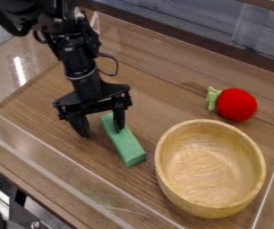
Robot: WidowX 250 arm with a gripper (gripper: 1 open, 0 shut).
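My black gripper (pixel 98 122) hangs from the arm at upper left, open, its fingers pointing down on either side of the upper end of a green block (pixel 125 147). The block lies flat on the wooden table (pixel 44 161), its long axis running toward the front right. Whether the fingertips touch it I cannot tell.
A large yellow bowl (pixel 211 174) fills the lower right, close beside the block. A red tomato-like object (pixel 235 105) with a green top lies at the right behind it. The table is mostly clear at left and at back.
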